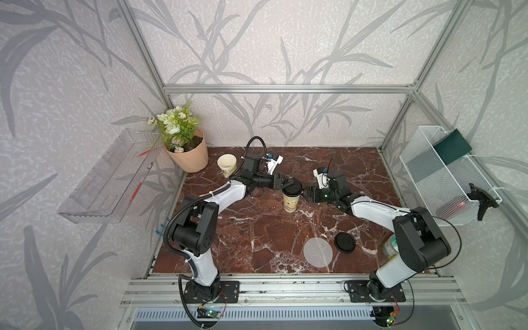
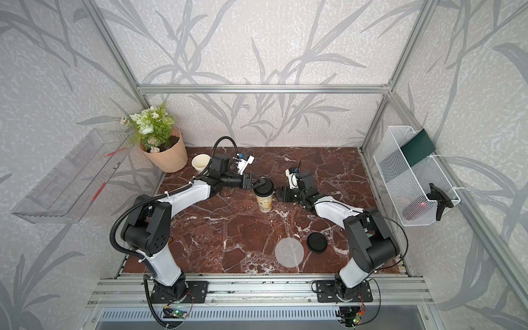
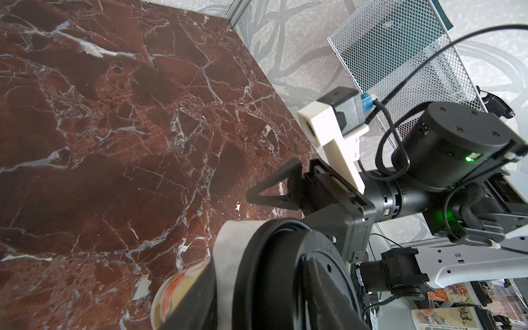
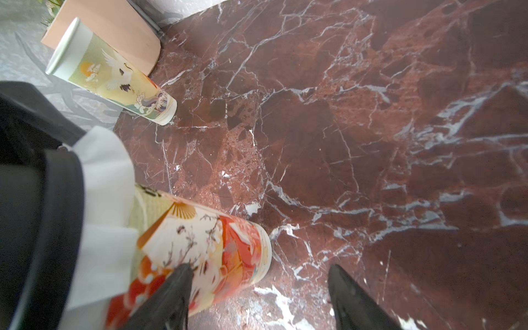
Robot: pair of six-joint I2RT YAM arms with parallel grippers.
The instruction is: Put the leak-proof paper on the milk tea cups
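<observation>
A printed milk tea cup (image 1: 291, 202) stands mid-table with a black lid (image 1: 292, 186) on top. In both wrist views white paper (image 4: 101, 209) (image 3: 233, 247) shows between lid and cup. My left gripper (image 1: 283, 183) is shut on the lid at the cup's top. My right gripper (image 1: 308, 193) is part open just right of the cup, low beside its body; in its wrist view the cup's base shows between the fingertips. A second, lidless cup (image 1: 227, 165) stands back left. A translucent paper disc (image 1: 318, 252) and another black lid (image 1: 344, 242) lie at the front right.
A potted plant (image 1: 187, 154) is at the back left corner. A clear basket (image 1: 104, 181) hangs on the left, a white mesh basket (image 1: 434, 181) on the right. The back middle and front left of the table are clear.
</observation>
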